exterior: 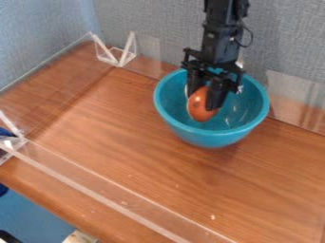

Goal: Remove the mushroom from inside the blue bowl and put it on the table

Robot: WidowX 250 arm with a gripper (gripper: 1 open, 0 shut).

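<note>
The blue bowl [216, 135] stands on the wooden table [121, 138], right of the middle and near the back wall. Over it reaches the black arm, and its gripper [208, 87] is shut on the orange-red mushroom [200, 105]. The mushroom hangs tilted at the bowl's opening, its rounded cap toward the camera. Whether it clears the rim cannot be told from this angle. The fingers cover part of the mushroom.
A white wire-like stand [116, 50] sits at the back left by the wall. Bare table lies left of and in front of the bowl. Another white frame [11, 140] stands at the left edge.
</note>
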